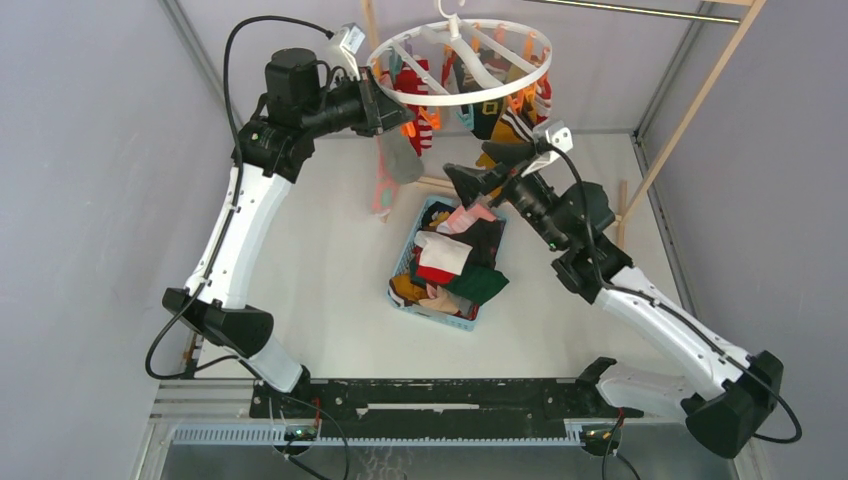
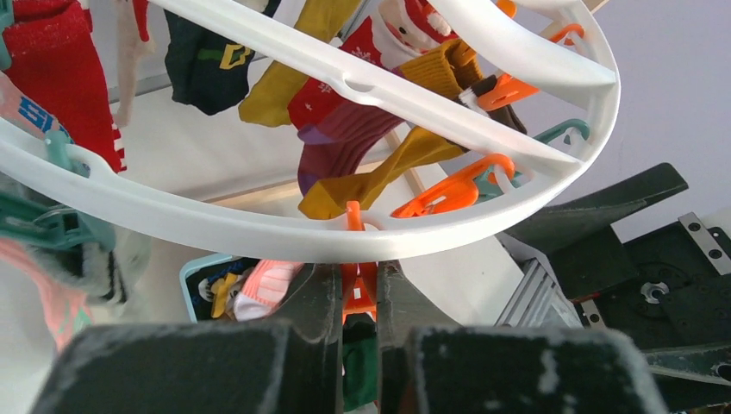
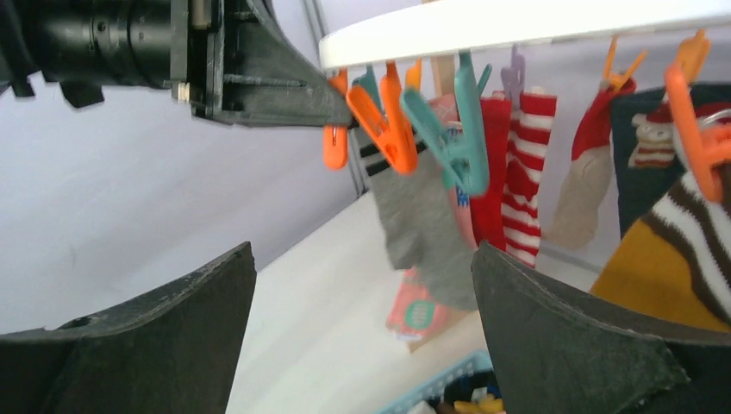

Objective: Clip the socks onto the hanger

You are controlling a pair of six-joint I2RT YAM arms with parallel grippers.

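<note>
The white round hanger (image 1: 440, 98) hangs at the top of the top view, with several socks clipped round it. My left gripper is shut on an orange clip (image 2: 353, 216) under the near rim; no sock shows in that clip. A grey sock (image 3: 427, 228) hangs close by the left fingers in the right wrist view, near an orange and a teal clip (image 3: 465, 129). My right gripper stands open and empty, apart from the hanger. In the top view it is right of the left gripper, above the basket.
Below the hanger, a blue basket (image 1: 398, 268) holds a pile of mixed socks. Wooden frame bars (image 1: 690, 125) stand at the right. White floor (image 1: 320, 270) lies bare on both sides of the basket. Mustard and striped socks (image 3: 664, 267) hang near the right gripper.
</note>
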